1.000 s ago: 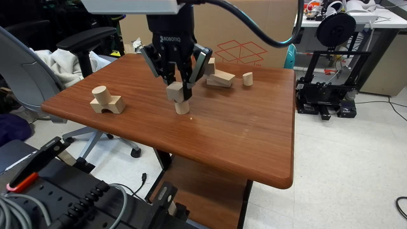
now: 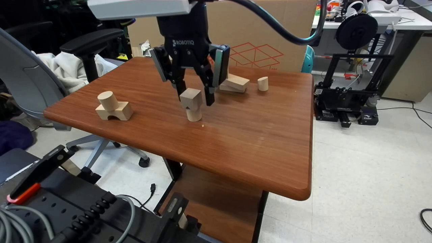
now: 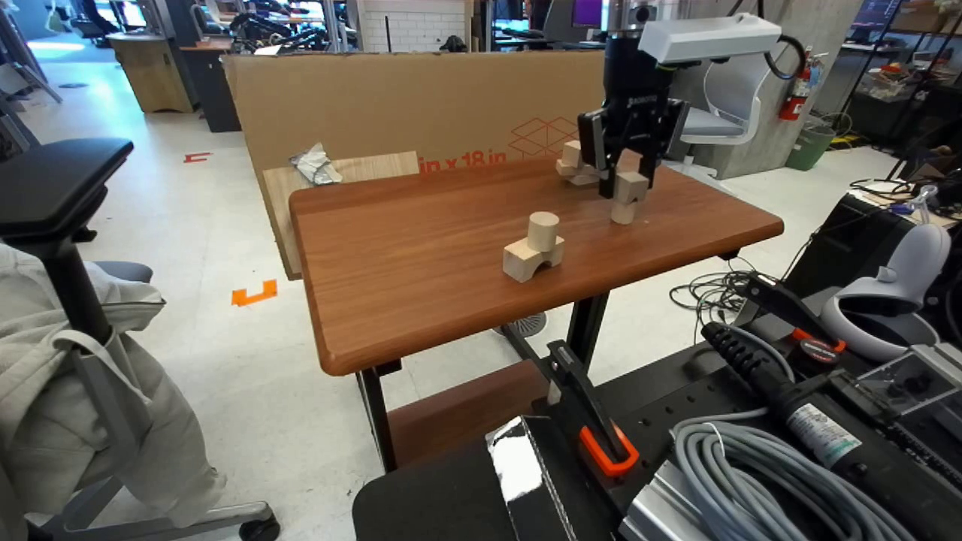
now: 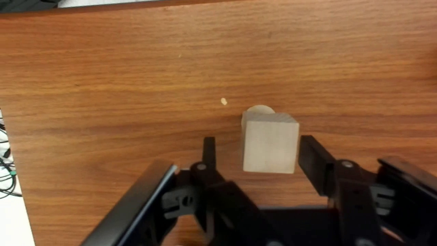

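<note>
A pale squared wooden block (image 2: 190,98) rests on top of an upright wooden cylinder (image 2: 194,115) near the middle of the table. My gripper is open, its fingers on either side of the block. In the wrist view a clear gap shows between the left finger and the block, while the right finger (image 4: 313,158) is very near or touching the block's side. From above, the block hides most of the cylinder and sits off-centre over it.
An arched block (image 2: 114,110) with a cylinder (image 2: 107,100) on it stands at the table's left. Behind my gripper lie stacked flat blocks (image 2: 235,83) and a slant-topped cylinder (image 2: 263,83). The table's front right (image 2: 259,150) is bare.
My gripper's fingers have spread apart, and the gripper has shifted slightly right in exterior view 1. The block has shifted slightly right and stands straighter on the cylinder.
</note>
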